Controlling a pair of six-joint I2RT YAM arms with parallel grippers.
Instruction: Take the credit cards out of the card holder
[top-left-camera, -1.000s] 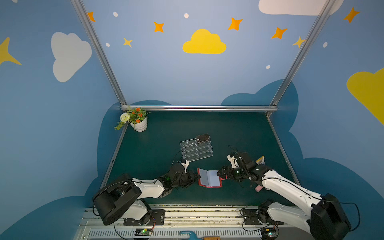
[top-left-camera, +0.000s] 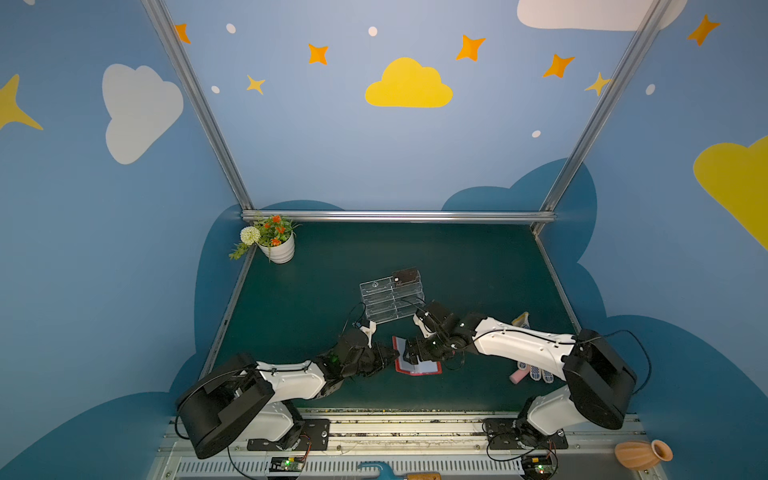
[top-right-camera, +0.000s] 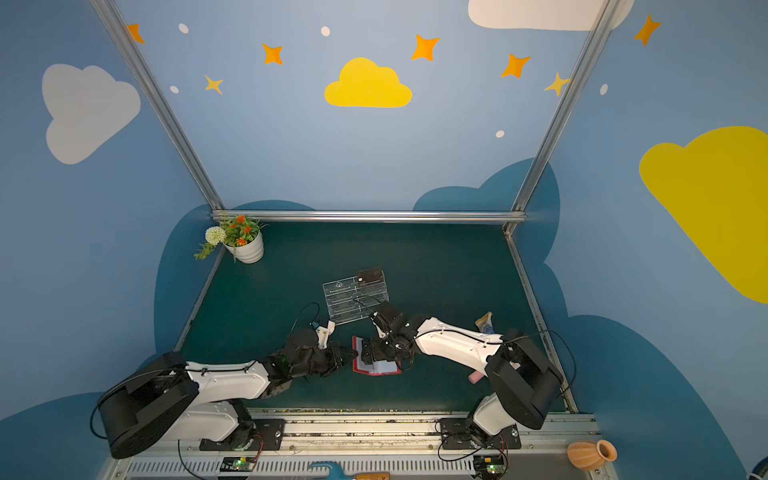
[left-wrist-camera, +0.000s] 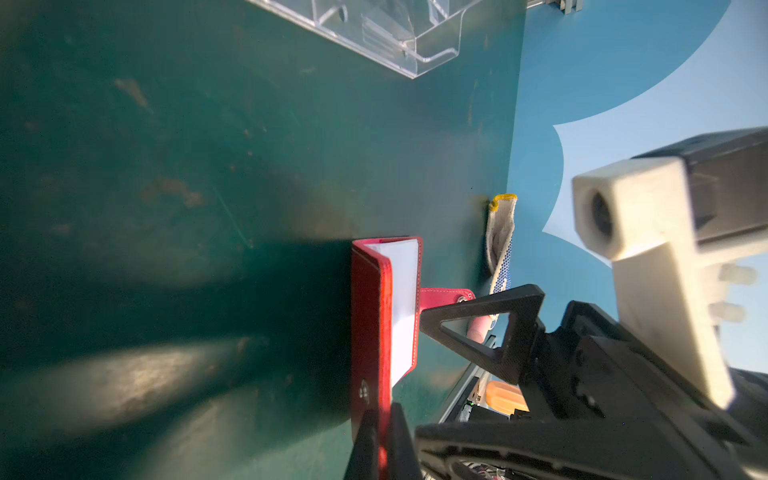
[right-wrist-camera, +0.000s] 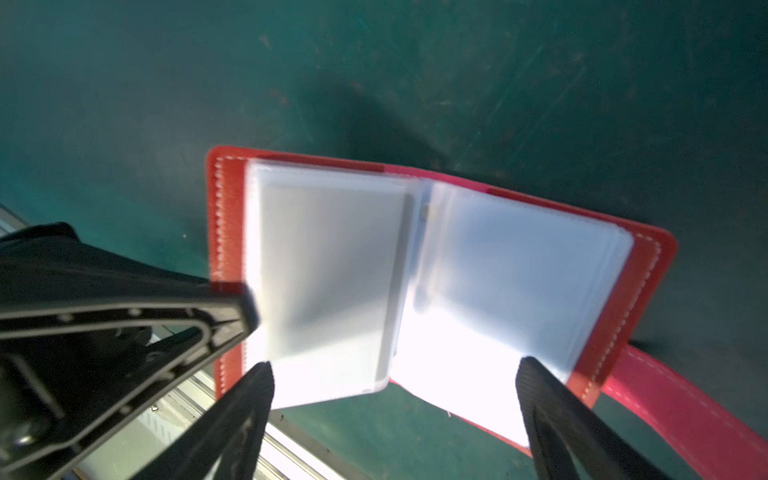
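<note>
The red card holder (top-left-camera: 424, 366) lies spread on the green table at front centre; in the right wrist view its white sleeves (right-wrist-camera: 324, 272) face up, and no separate card can be made out. My left gripper is shut at the holder's left side, on the red cover's edge in the left wrist view. My right gripper hangs open over the holder, one finger either side in its wrist view, nothing clearly between them.
A clear acrylic rack (top-left-camera: 384, 304) stands behind the holder. A potted plant (top-left-camera: 277, 248) is at the back left, and assorted items (top-left-camera: 520, 374) lie at the right. The back of the table is mostly clear.
My right arm has moved left, over the card holder. My left arm and the holder have shifted very slightly left.
</note>
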